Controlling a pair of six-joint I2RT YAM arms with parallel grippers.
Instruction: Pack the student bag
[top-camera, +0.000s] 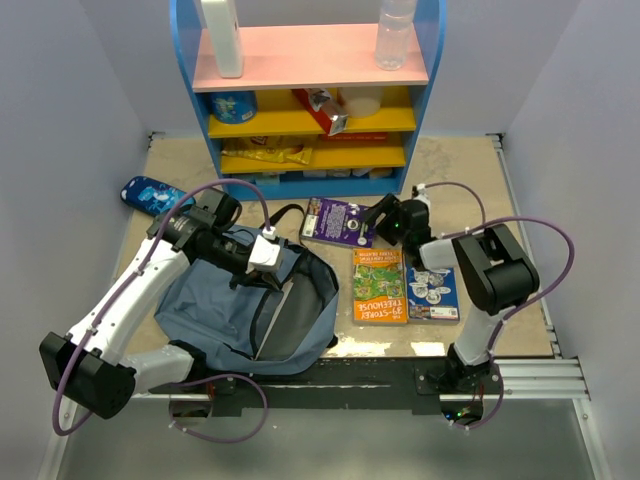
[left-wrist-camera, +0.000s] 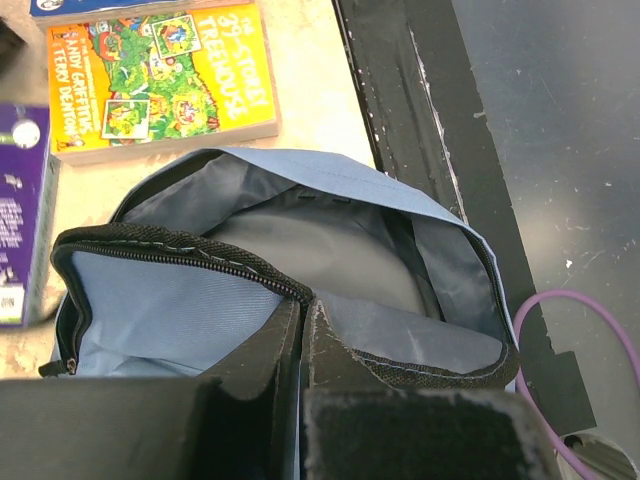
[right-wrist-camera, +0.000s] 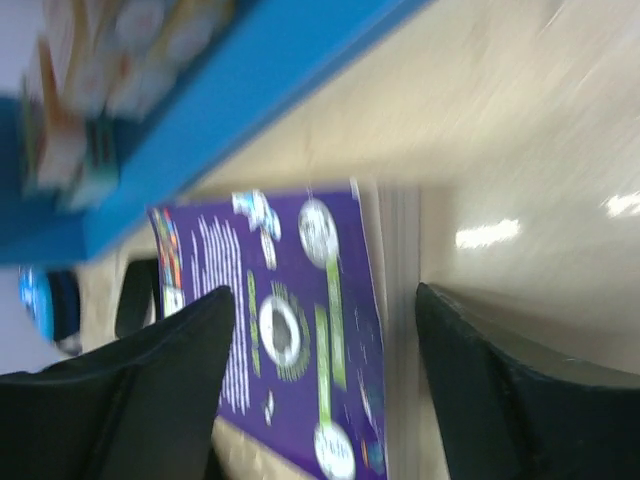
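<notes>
The blue-grey student bag lies with its mouth open on the left of the floor. My left gripper is shut at the zipped edge, with the dark zipper band pinched at its fingertips. The purple book lies flat in front of the shelf. At that book's right end is my right gripper, part open. In the right wrist view one finger stands over the cover and the other sits beside the page edge. An orange treehouse book and a blue book lie side by side.
A blue shelf unit stands close behind the purple book. A blue pencil case rests at the far left. The bag's black strap curls beside the purple book. Bare floor shows at the back right.
</notes>
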